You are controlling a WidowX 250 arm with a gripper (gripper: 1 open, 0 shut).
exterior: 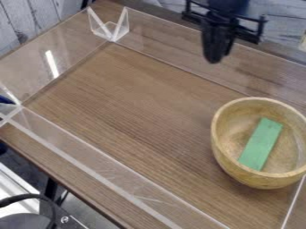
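Observation:
My gripper (217, 49) is at the top right of the camera view, dark and blurred, above the far part of the wooden table, apparently shut with nothing visible between its fingers. Below it, at the right, a round wooden bowl (225, 136) holds a flat green block (260, 144), lying lengthwise inside it.
The wooden table (114, 112) is clear in the middle and left. Clear plastic pieces (109, 24) stand at the back left, and transparent strips run along the left side. Black cables (30, 211) lie at the bottom left.

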